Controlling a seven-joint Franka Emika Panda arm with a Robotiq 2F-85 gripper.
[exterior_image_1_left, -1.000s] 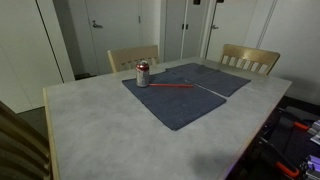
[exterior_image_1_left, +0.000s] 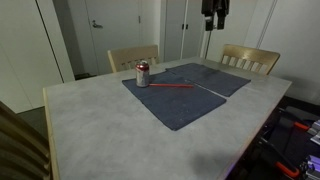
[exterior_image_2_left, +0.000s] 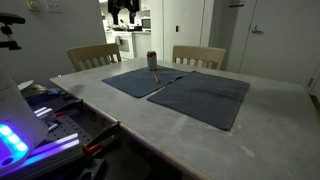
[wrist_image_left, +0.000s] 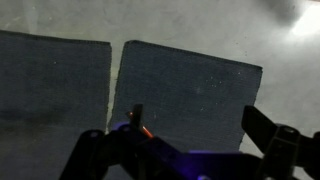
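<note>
High over the table, my gripper (exterior_image_1_left: 214, 26) hangs at the top of exterior view 1, clear of everything below. It shows in exterior view 2 too, as a dark gripper (exterior_image_2_left: 124, 16) at the upper left. In the wrist view its two fingers stand wide apart at either side, with nothing held between them. A red-and-silver can (exterior_image_1_left: 143, 74) stands upright by the edge of a dark cloth (exterior_image_1_left: 183, 106). A thin red stick (exterior_image_1_left: 171, 85) lies across that cloth's far part; the arm partly hides the stick (wrist_image_left: 147, 131) in the wrist view.
A second dark cloth (exterior_image_1_left: 215, 78) lies beside the first, a narrow gap between them. Wooden chairs (exterior_image_2_left: 198, 56) stand round the table (exterior_image_2_left: 240, 148). Much of the pale tabletop is bare.
Can, stick and cloths have stayed put.
</note>
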